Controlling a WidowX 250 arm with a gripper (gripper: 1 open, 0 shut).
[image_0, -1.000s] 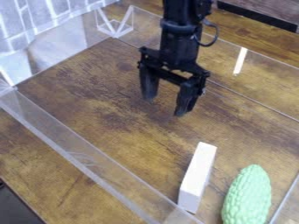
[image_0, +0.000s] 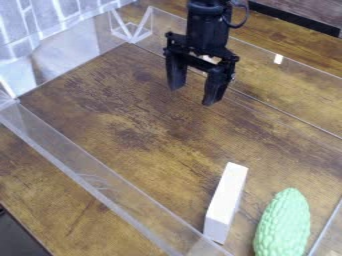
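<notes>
The black robot gripper (image_0: 195, 76) hangs over the back middle of the wooden board (image_0: 120, 130), its two fingers spread apart with nothing visible between them. In front of it, at the lower right, lie a white rectangular block (image_0: 225, 200) and a pale green textured oval object (image_0: 281, 225), both clear of the gripper.
Clear plastic walls (image_0: 100, 185) border the work area. A white curtain-like cloth (image_0: 40, 30) is at the back left. The middle and left of the board are bare.
The gripper has moved back and up in the view, away from the white block and green object. Those two objects have not moved.
</notes>
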